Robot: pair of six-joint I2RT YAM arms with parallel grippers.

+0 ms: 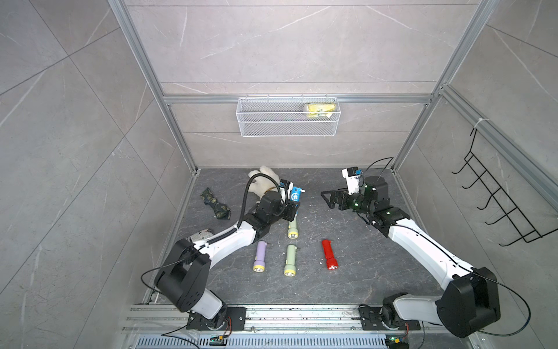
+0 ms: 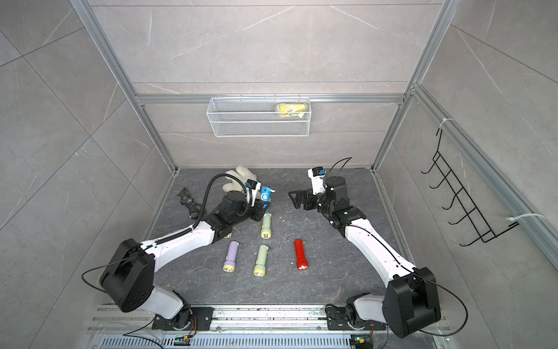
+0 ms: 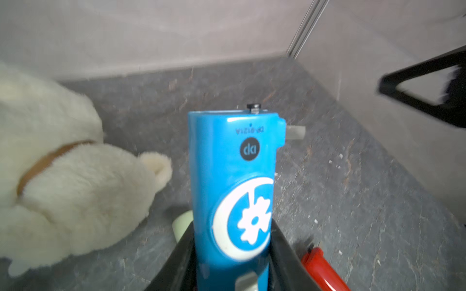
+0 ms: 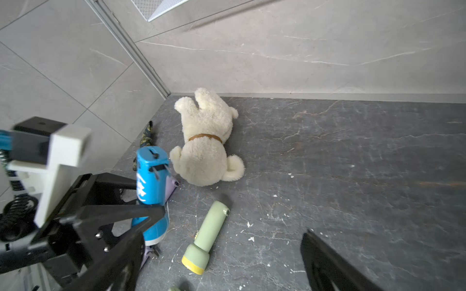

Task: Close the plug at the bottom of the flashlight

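A blue flashlight [image 3: 233,169] with a white emblem stands upright in my left gripper, shut around its lower part. Its bottom end is uppermost, with a small black knob on top. Near that end a pale grey piece [image 3: 295,132], seemingly the plug, juts out to the right. From the right wrist view, the same blue flashlight [image 4: 151,179] shows a dark slot and dark prong-like parts near its top. My right gripper [image 1: 325,199] is open and empty, level with the flashlight and apart from it to the right; its dark fingers [image 4: 322,257] are spread wide.
Green flashlights [image 1: 290,260], a purple one [image 1: 259,256] and a red one [image 1: 329,254] lie in front. A white plush toy [image 4: 206,138] is behind the left gripper, a camouflage item [image 1: 215,203] farther left. The table's right side is clear.
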